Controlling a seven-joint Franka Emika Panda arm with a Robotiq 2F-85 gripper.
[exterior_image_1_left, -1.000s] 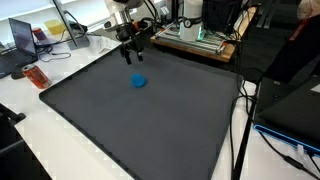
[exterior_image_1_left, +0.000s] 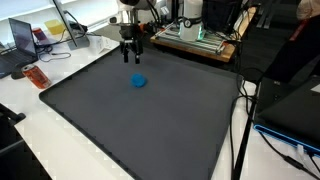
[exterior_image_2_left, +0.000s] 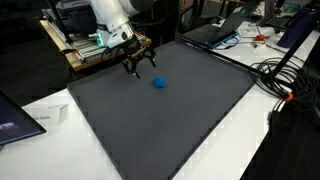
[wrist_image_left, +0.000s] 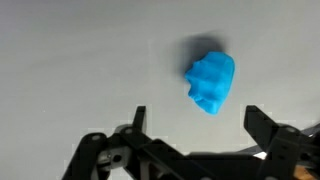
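Note:
A small, crumpled-looking bright blue object (exterior_image_1_left: 138, 80) lies on the dark grey table. Its kind is hard to tell; in the wrist view the blue object (wrist_image_left: 212, 82) shows ahead of the fingers, casting a soft shadow to its upper left. My gripper (exterior_image_1_left: 131, 57) hangs at the table's far end in exterior view 1, apart from the blue object. Its black fingers (wrist_image_left: 132, 128) are spread wide in the wrist view, and nothing sits between them. From the other side, exterior view 2 has the gripper (exterior_image_2_left: 138, 68) to the left of the blue object (exterior_image_2_left: 159, 83).
Most of the grey tabletop (exterior_image_1_left: 130, 125) is bare. Beyond its left edge stand an orange-red can (exterior_image_1_left: 36, 76) and a laptop (exterior_image_1_left: 25, 38). Black cables (exterior_image_2_left: 292, 92) lie coiled off the table in exterior view 2.
My gripper has shifted slightly at the far end of the table. The blue object has stayed where it was.

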